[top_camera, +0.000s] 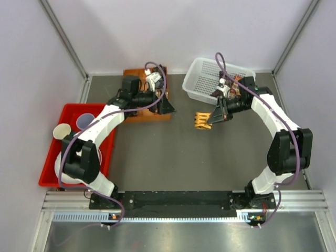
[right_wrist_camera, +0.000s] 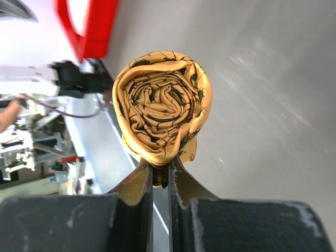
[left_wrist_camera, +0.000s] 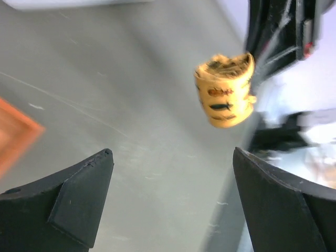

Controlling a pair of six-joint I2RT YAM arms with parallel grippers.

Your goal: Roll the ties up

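A yellow tie, rolled into a thick coil with dark markings, is held up off the table. My right gripper is shut on its lower edge, and the spiral end of the coil faces the right wrist camera. In the left wrist view the same roll appears at the upper right, clear of my left gripper. That gripper stands open, nothing between its fingers, near the front right of the wooden organizer. The left arm covers most of the organizer from above.
Unrolled-looking ties lie in the white basket at the back right, partly behind the right arm. A red tray with cups and plates stands at the left. The table's middle is bare.
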